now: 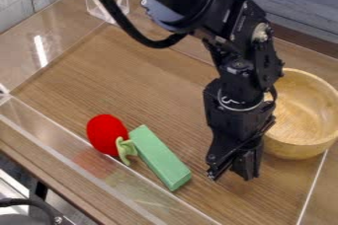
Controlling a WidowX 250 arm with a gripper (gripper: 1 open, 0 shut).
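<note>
My black gripper reaches down low over the wooden table, just in front of a large tan bowl on the right. Its fingers look shut, and I see nothing between them. To the lower left lie a green block and a red object with a light green part, which looks like a toy fruit or vegetable.
A clear container sits at the back left. The left and middle of the table are bare apart from the red object, the green block and the clear container. A wall runs along the back right, and the table's front edge is at the lower left.
</note>
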